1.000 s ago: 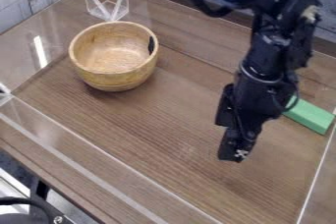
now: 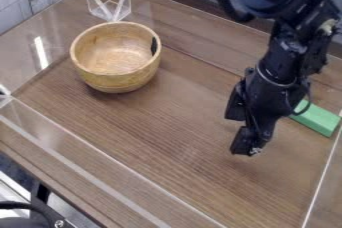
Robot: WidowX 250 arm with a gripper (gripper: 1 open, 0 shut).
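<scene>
My black gripper [image 2: 246, 129] points down low over the right part of the wooden table, open, its fingertips near the tabletop with no object visible between them. Just behind it to the right lies a green rectangular item [image 2: 315, 119], partly hidden by the gripper and arm.
A wooden bowl [image 2: 116, 70] stands at the back left, with a clear crumpled plastic piece [image 2: 110, 6] behind it. The middle and front of the table [image 2: 134, 162] are bare.
Over the last second the gripper has shifted slightly right and turned a little. The bowl and green item show no visible movement.
</scene>
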